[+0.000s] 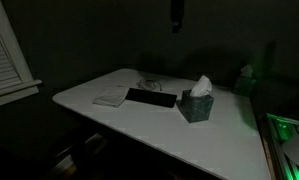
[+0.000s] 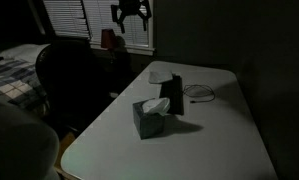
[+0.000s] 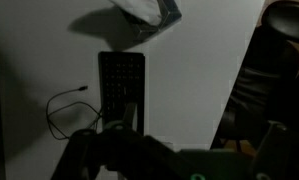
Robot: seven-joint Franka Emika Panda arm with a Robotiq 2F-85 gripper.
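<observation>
High above the white table (image 1: 174, 130), my gripper (image 2: 132, 24) hangs open, its two fingers spread and nothing between them. A dark grey tissue box (image 1: 196, 108) with a white tissue (image 1: 202, 87) sticking up stands on the table. Beside it lies a black keyboard (image 3: 122, 85), flat on the tabletop. A folded white cloth (image 1: 111, 96) rests towards the table's far left in exterior view 1. In the wrist view, box and keyboard both appear below the gripper, well apart from its dark fingers.
A thin dark cable (image 3: 64, 108) loops on the table alongside the keyboard. One black chair (image 2: 69, 80) stands against the table's side. Bare tabletop lies around the tissue box in exterior view 2. The scene is dim.
</observation>
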